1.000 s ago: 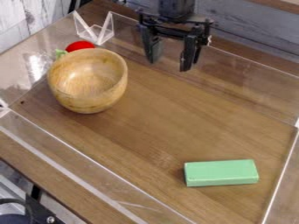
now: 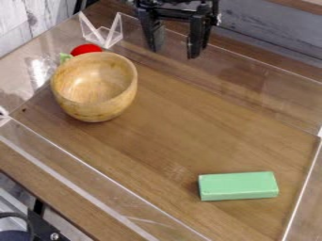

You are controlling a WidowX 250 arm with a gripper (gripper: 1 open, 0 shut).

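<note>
My gripper [image 2: 176, 36] hangs at the top centre of the camera view, dark, its two fingers apart with nothing between them. A wooden bowl [image 2: 94, 102] sits on the left of the wooden table [image 2: 176, 132]. Behind the bowl, partly hidden by it, lies a red round object [image 2: 86, 50] with a green tip. A pale green rectangular block [image 2: 238, 185] lies at the lower right.
A white angular wire-like object [image 2: 101, 30] stands at the back left. Clear panels or edges border the table on its sides. The middle of the table is clear.
My open gripper has moved up toward the back of the table and slightly left. The bowl, red object and green block have not moved.
</note>
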